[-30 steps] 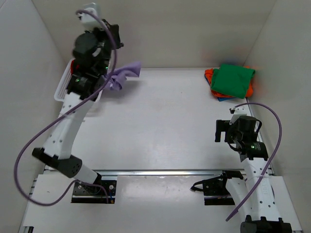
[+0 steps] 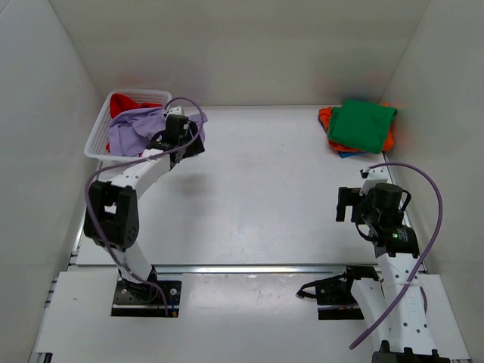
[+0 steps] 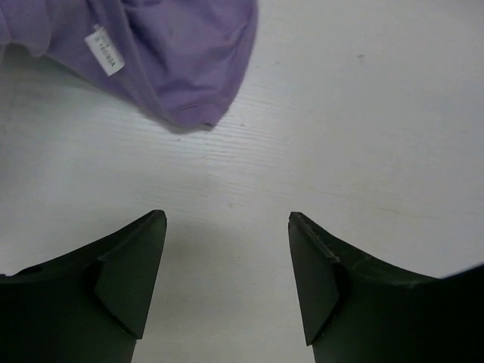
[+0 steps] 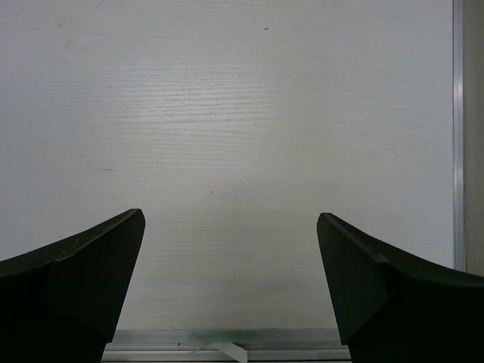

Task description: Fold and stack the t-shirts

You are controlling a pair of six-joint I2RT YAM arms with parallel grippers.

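A lavender t-shirt (image 2: 134, 130) (image 3: 189, 57) lies crumpled in the white basket at the left, part of it spilling onto the table, a white label showing. A red cloth (image 2: 132, 103) is behind it in the basket. A folded stack with a green shirt (image 2: 361, 125) on top, orange and blue beneath, lies at the back right. My left gripper (image 2: 189, 147) stands open above the table beside the lavender shirt, nothing between its fingers. My right gripper (image 2: 349, 204) is open over bare table at the front right.
The white basket (image 2: 97, 142) sits against the left wall. The middle of the table (image 2: 257, 181) is clear. Walls enclose the back and both sides, and a metal rail runs along the front edge.
My left arm has pulled back and down from the back wall to beside the basket. The lavender shirt's hanging part has settled flatter. The right arm is essentially still.
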